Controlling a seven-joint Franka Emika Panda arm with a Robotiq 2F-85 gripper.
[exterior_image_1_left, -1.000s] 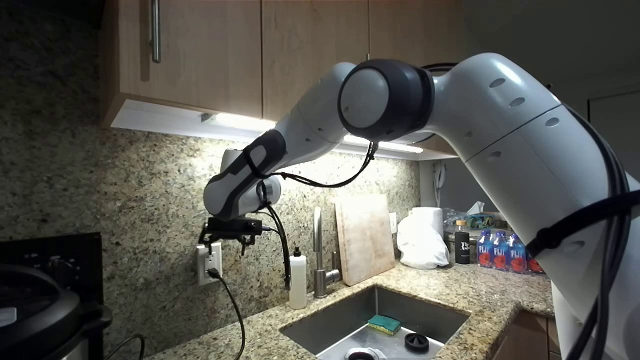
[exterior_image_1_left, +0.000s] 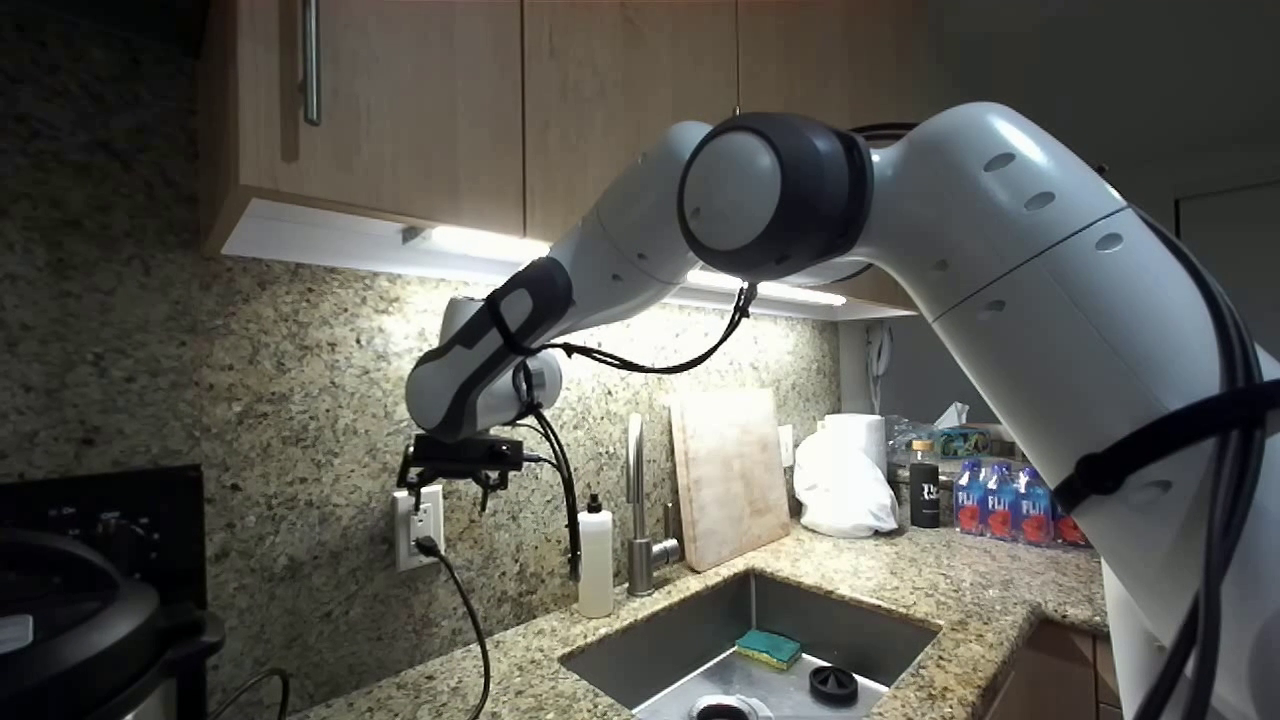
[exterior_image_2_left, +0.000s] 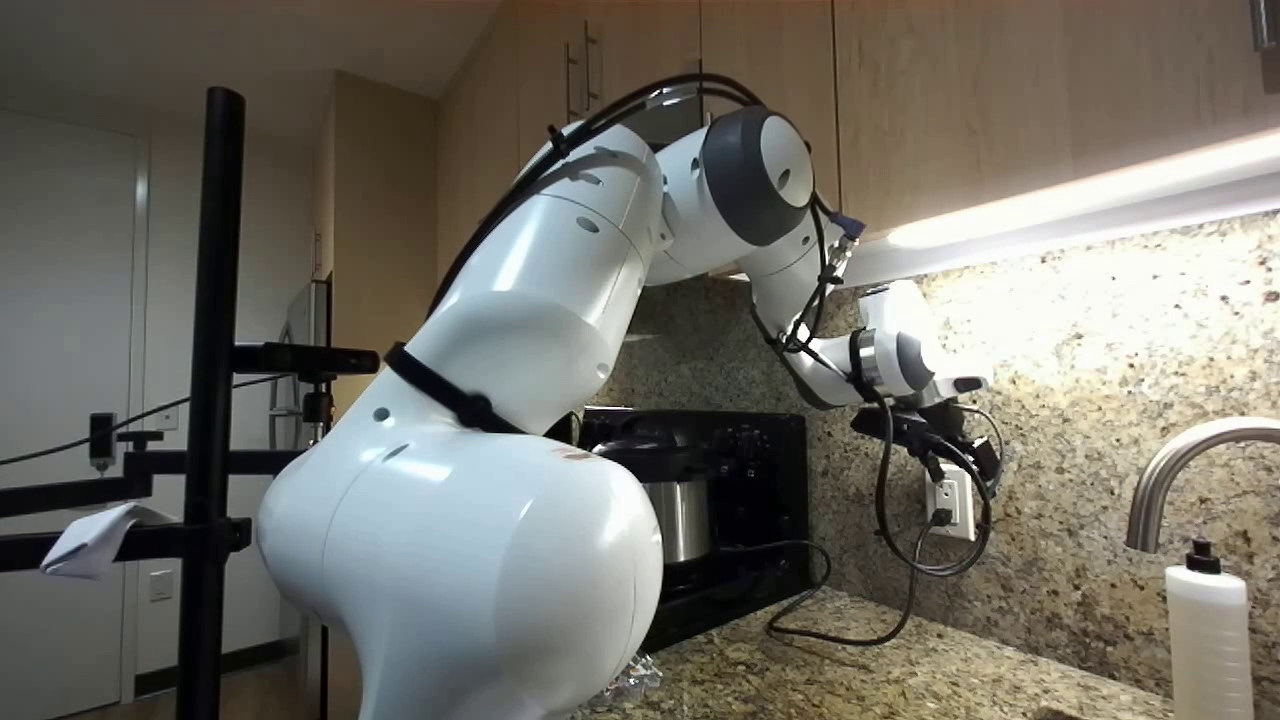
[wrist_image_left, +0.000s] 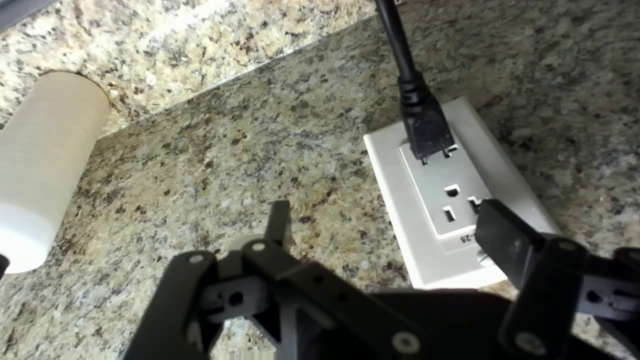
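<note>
A white wall outlet (wrist_image_left: 396, 192) is fixed to the granite backsplash, with a black plug (wrist_image_left: 427, 123) seated in one of its sockets. The other socket is empty. My gripper stands open by the outlet, nothing between its fingers. One finger (wrist_image_left: 507, 237) overlaps the outlet plate's edge in the wrist view, while the other is over bare granite; whether either touches cannot be told. In exterior view 1 the gripper (exterior_image_1_left: 451, 494) hangs just above the plug (exterior_image_1_left: 425, 546). The plug's cord (exterior_image_1_left: 474, 624) runs down to the counter.
A white bottle (exterior_image_1_left: 595, 562) and the faucet (exterior_image_1_left: 638, 516) stand right of the outlet, behind the sink (exterior_image_1_left: 780, 593). A dark pressure cooker (exterior_image_1_left: 90, 624) sits at left. Cabinets (exterior_image_1_left: 396, 108) hang above the arm. Backsplash between outlet and bottle is clear.
The arm's elbow has shifted very slightly. The gripper, plug and outlet look the same as before.
</note>
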